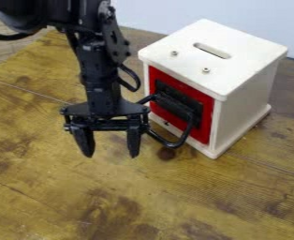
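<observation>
My black gripper point(110, 142) hangs low over the wooden table at the left of the box, its two fingers pointing down and apart, with nothing between them. A white wooden box point(240, 103) with a slot and two screws on top stands at the right. Its front is a red panel point(202, 130) with a black door and a looped black handle point(169, 142), which reaches out toward the gripper's right side. Whether the gripper touches the handle cannot be told.
Bare table point(99, 206) fills the foreground and the left side. A pale wall stands behind the box at the back right, and a wire grid lies beyond the table at the top left.
</observation>
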